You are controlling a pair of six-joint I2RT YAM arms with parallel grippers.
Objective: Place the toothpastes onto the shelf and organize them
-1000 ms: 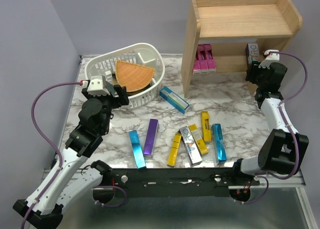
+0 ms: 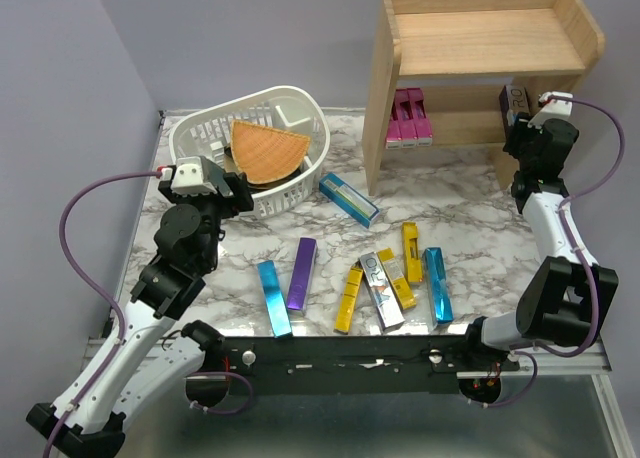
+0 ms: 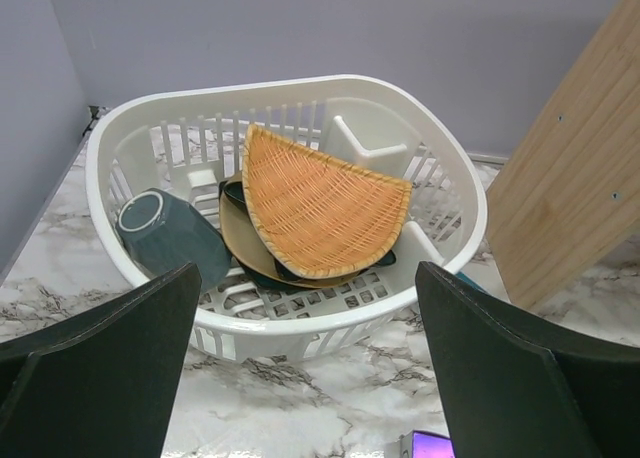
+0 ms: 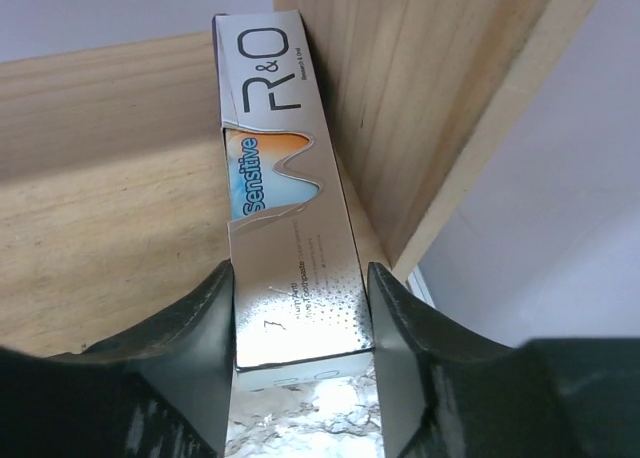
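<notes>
A silver R&O toothpaste box [image 4: 290,248] lies on the shelf's lower level, its far end close against the right side panel in the right wrist view. My right gripper is shut on its near end, fingers touching both sides. Pink toothpaste boxes [image 2: 408,118] stand at the left end of that level of the wooden shelf [image 2: 460,40]. My left gripper is open and empty, above the table in front of the basket. Loose on the table are a purple box [image 2: 302,274], yellow boxes [image 2: 411,253], a silver box [image 2: 381,290] and blue boxes [image 2: 437,286].
A white basket [image 2: 297,104] holding a woven tray [image 3: 320,203] and a dark cup [image 3: 170,233] stands at the back left. Another blue box [image 2: 349,199] lies between basket and shelf. The shelf's lower level is clear between the pink and silver boxes.
The silver box has gone right and deeper into the shelf, with my right gripper moving along.
</notes>
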